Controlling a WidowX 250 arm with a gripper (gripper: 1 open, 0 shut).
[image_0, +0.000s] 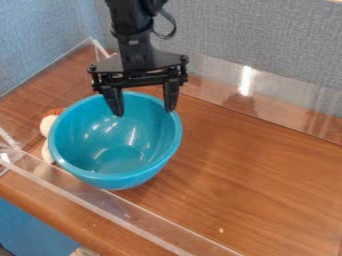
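A black gripper (143, 100) hangs over the back of a cyan bowl (118, 160) on the wooden surface, its two fingers apart and open, reaching down to about the rim. Whether they touch the bowl I cannot tell. Behind the bowl's left side, a pale rounded object (47, 125) is partly hidden.
Clear plastic barriers (160, 225) run along the front and back edges of the wooden surface (261, 185). The right part of the surface is clear. A grey-blue padded wall (281, 45) stands behind.
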